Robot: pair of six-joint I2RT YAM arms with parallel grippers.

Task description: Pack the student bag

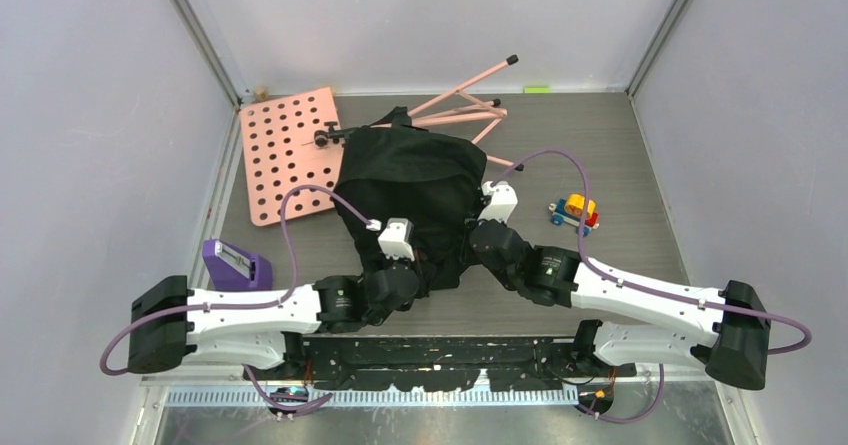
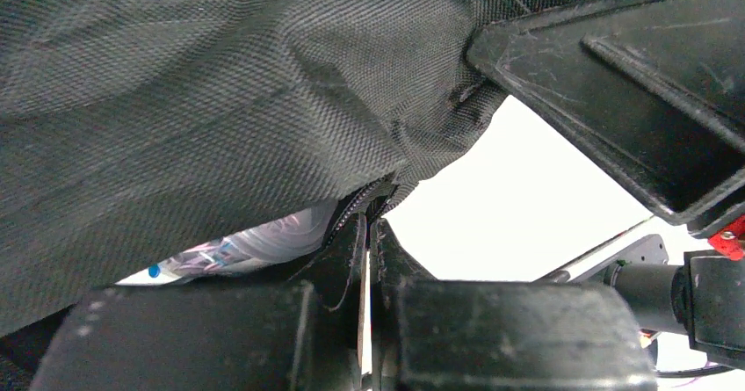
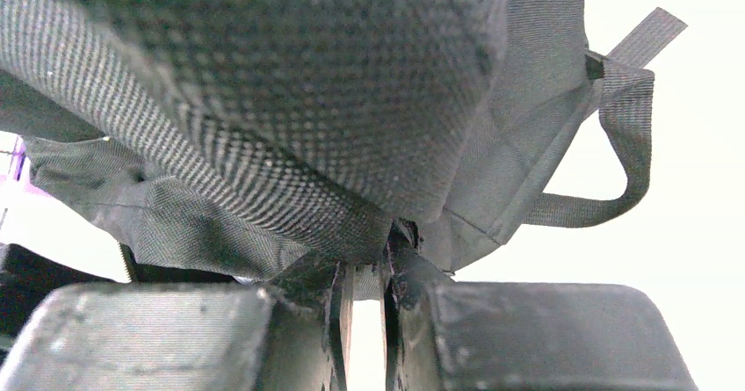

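Observation:
The black bag (image 1: 408,170) lies in the middle of the table. My left gripper is shut at the bag's front, by a zipper (image 2: 347,211) under a fold of fabric; whether it pinches anything thin is unclear. Behind the fabric a clear item with coloured pieces (image 2: 281,237) shows. My right gripper is shut on the bag's fabric at its right side. A strap loop (image 3: 625,145) hangs from the bag in the right wrist view.
A pink perforated board (image 1: 285,155) lies back left, pink folded legs (image 1: 475,115) behind the bag, a purple device (image 1: 237,270) front left, and a toy vehicle (image 1: 575,215) at the right. Bare table surrounds the toy.

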